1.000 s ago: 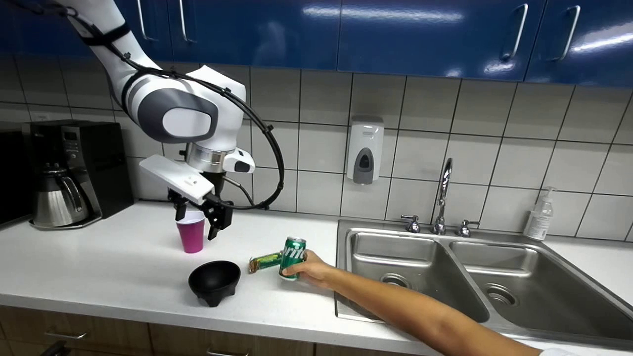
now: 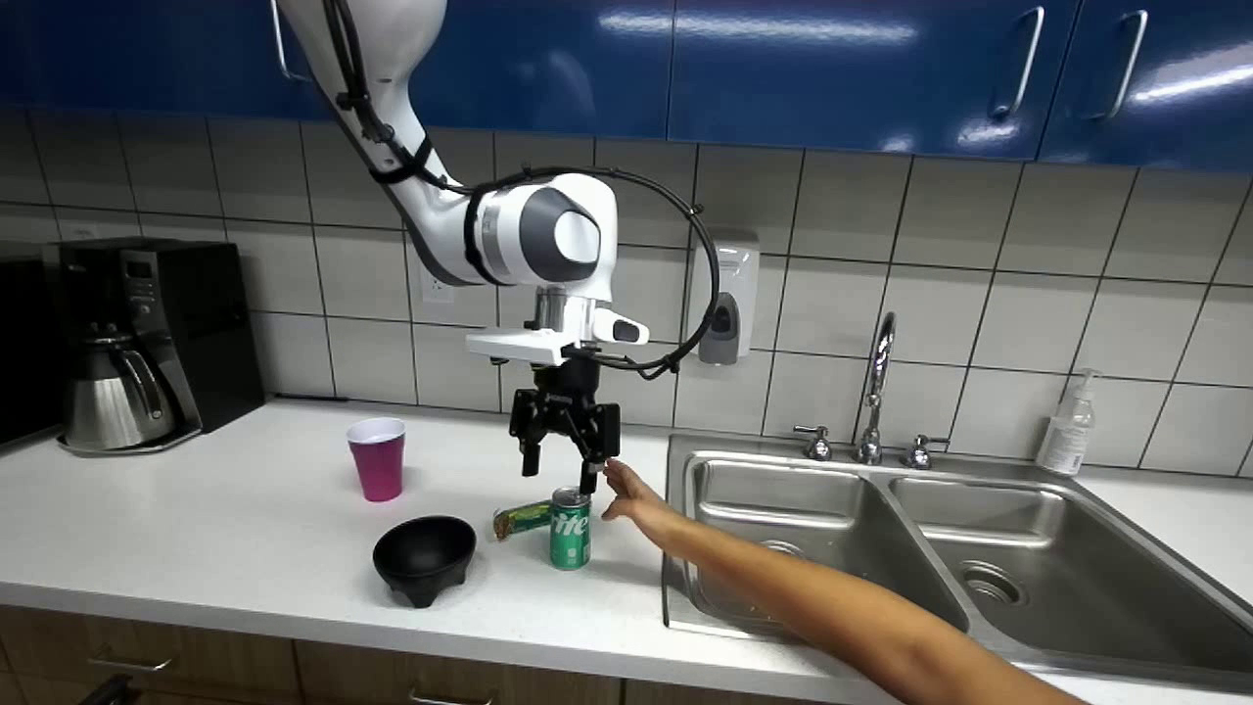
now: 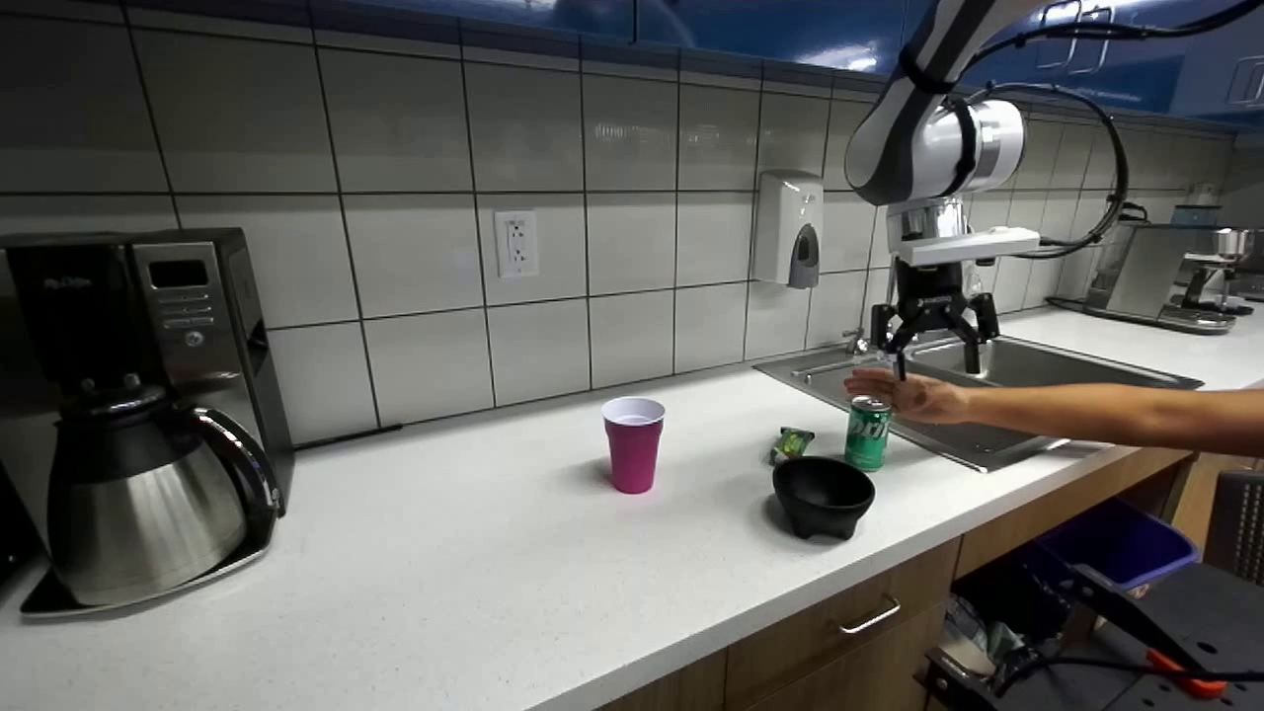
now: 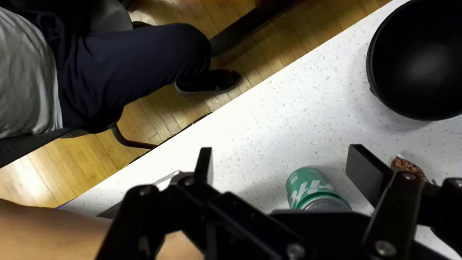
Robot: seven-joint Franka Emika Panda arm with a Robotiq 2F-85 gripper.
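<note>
A green soda can (image 2: 571,531) stands upright on the white counter, left of the sink. Above it hangs my gripper (image 2: 560,470), open and pointing down, with nothing between its fingers. In the wrist view the can (image 4: 312,188) shows partly between the spread fingers, its lower part of the frame covered by the gripper body. A person's hand (image 2: 635,499) is raised close to the can and the gripper's right finger; I cannot tell whether they touch. Beside the can lies a green snack wrapper (image 2: 525,518). A black bowl (image 2: 424,557) and a magenta cup (image 2: 378,459) stand farther left.
The double steel sink (image 2: 752,499) lies to the right, with the person's arm (image 2: 822,587) reaching across its front. A coffee maker (image 3: 142,415) stands at the far left. Counter between it and the cup is clear.
My arm has swung right from above the cup to above the can. The person's hand, which was holding the can tilted, has let go; the can now stands upright.
</note>
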